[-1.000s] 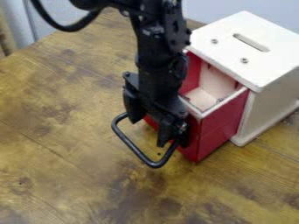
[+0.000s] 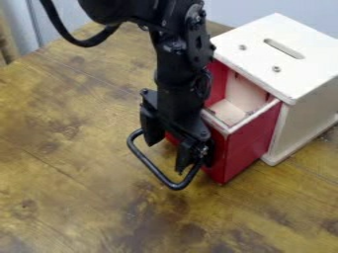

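The black arm comes down from the top centre, with my gripper [image 2: 176,137] low in front of the red drawer [image 2: 252,138] of a pale wooden cabinet [image 2: 298,69]. A curved black bar or handle [image 2: 171,183] hangs at the gripper, apparently by the drawer's front; its attachment is hidden. The drawer stands out from the cabinet, and its pale interior shows a light block or panel [image 2: 242,95]. Whether the fingers are shut on the bar is unclear.
A wooden table [image 2: 73,168] is bare on the left and in front. The cabinet, with a slot and screws on top, fills the right. A light wall stands behind.
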